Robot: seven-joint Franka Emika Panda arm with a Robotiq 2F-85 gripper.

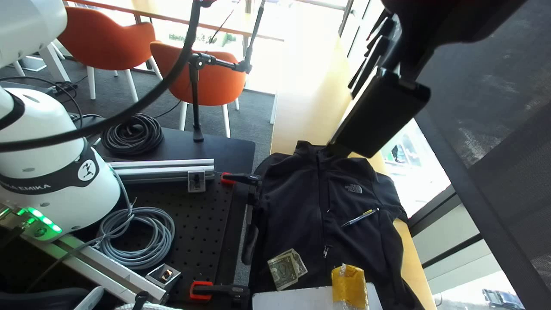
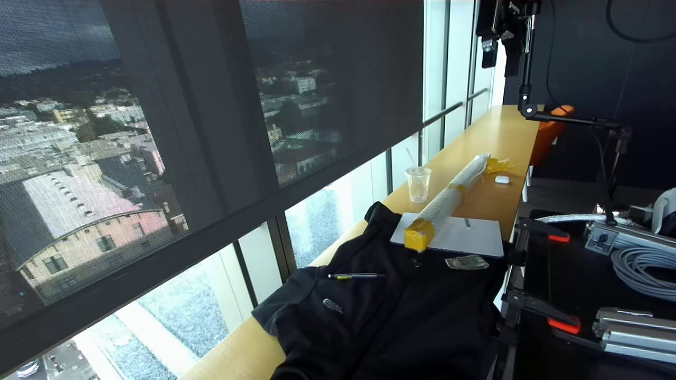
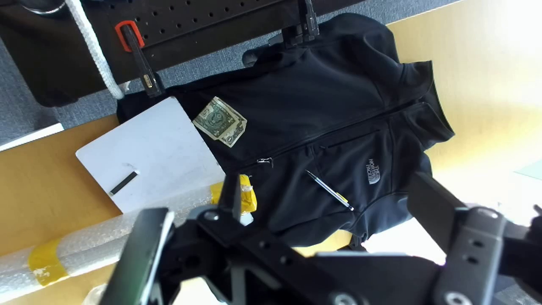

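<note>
Spread flat over the wooden counter is a black zip jacket (image 3: 325, 96) with a white chest logo. A silver and yellow pen (image 3: 330, 190) lies on its chest, while folded dollar bills (image 3: 219, 122) rest near its hem. Above the jacket, my gripper stands open, its fingers (image 3: 432, 209) wide apart and nothing between them. Exterior view 1 has the dark gripper body high at the upper right, well clear of the cloth.
A white board (image 2: 466, 234) with a small dark strip sits by the hem, partly under a bubble-wrapped roll (image 2: 453, 193) with yellow tape. Farther along are a clear plastic cup (image 2: 418, 183) and a small white case (image 2: 501, 180). Clamps (image 1: 240, 178) line the black table's edge; windows border the other side.
</note>
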